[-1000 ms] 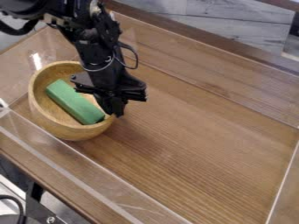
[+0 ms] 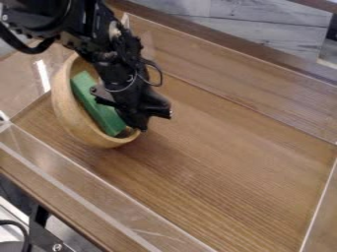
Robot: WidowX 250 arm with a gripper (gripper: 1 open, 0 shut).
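Note:
A tan bowl (image 2: 86,130) at the left of the table is tilted steeply, its left side raised. A green object (image 2: 87,94) lies inside it, partly hidden by the black robot gripper (image 2: 132,120), which is over the bowl's right side. I cannot tell whether the fingers are shut on the bowl or how far apart they stand.
The wooden table (image 2: 224,167) is clear to the right and front. A pale marbled wall (image 2: 263,25) runs along the back. A black cable (image 2: 14,236) shows at the lower left corner.
The bowl has tipped up from lying flatter, with the green object in it now more hidden. The gripper has moved slightly right.

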